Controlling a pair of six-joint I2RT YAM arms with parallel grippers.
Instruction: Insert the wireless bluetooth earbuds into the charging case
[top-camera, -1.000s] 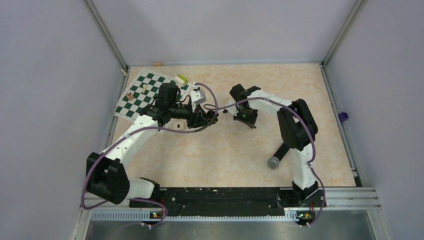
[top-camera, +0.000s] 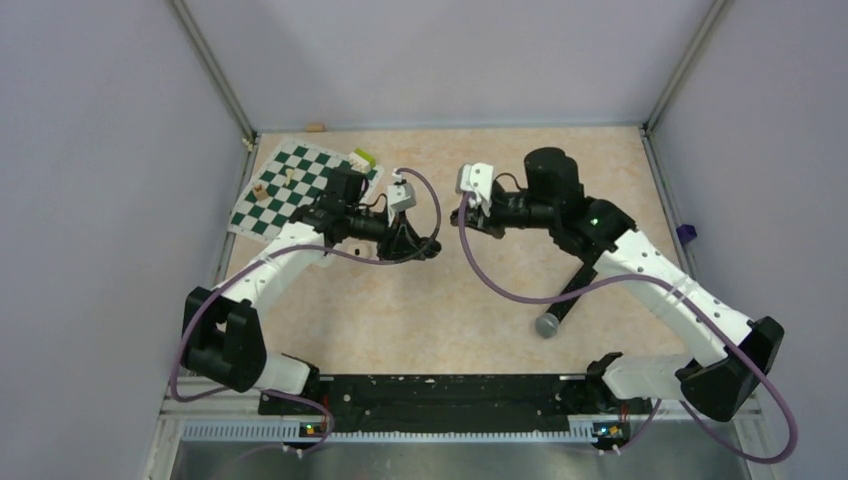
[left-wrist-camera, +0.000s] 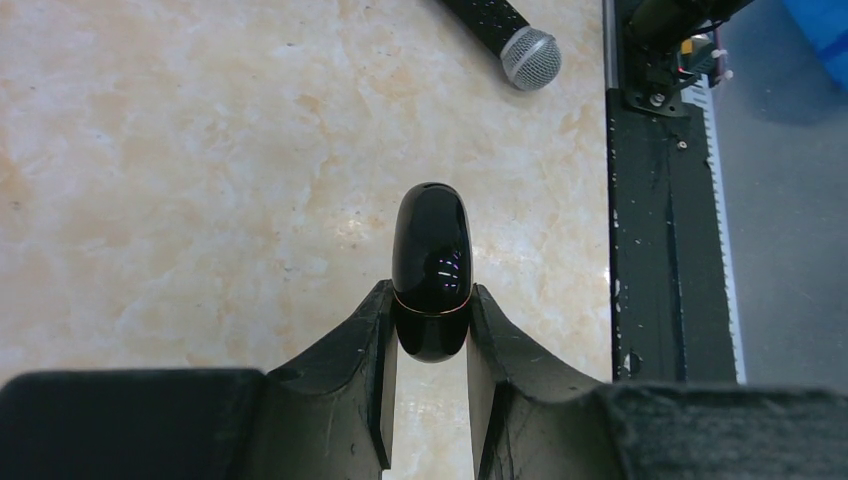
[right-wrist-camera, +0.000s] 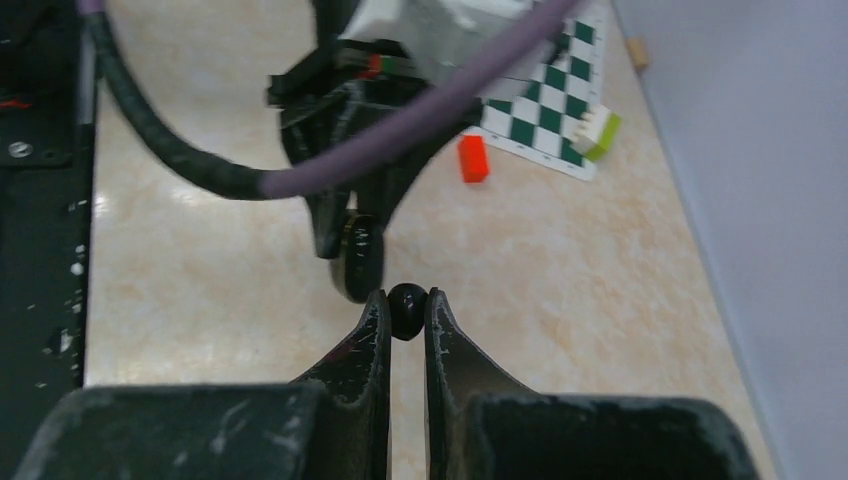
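Observation:
A glossy black charging case (left-wrist-camera: 432, 245) with a thin copper-coloured seam stands between the fingers of my left gripper, which is shut on it. Seen from the right wrist, that same case (right-wrist-camera: 360, 258) hangs in the left gripper above the table, its lid apparently closed. My right gripper is shut on a small black earbud (right-wrist-camera: 407, 308), whose rounded end shows between the fingertips. From above, the left gripper (top-camera: 425, 247) and right gripper (top-camera: 458, 217) face each other with a small gap between them. No second earbud can be made out.
A microphone (top-camera: 562, 305) lies at the right of the table. On the left is a green-and-white checkered board (top-camera: 285, 190), with a green-and-white block (top-camera: 362, 159) at its corner. An orange-red block (right-wrist-camera: 473, 158) lies by the board. The front middle is clear.
The right arm has lifted off the table and reached up toward the camera, its gripper shifting left toward the case. The left gripper has moved only slightly, to the right.

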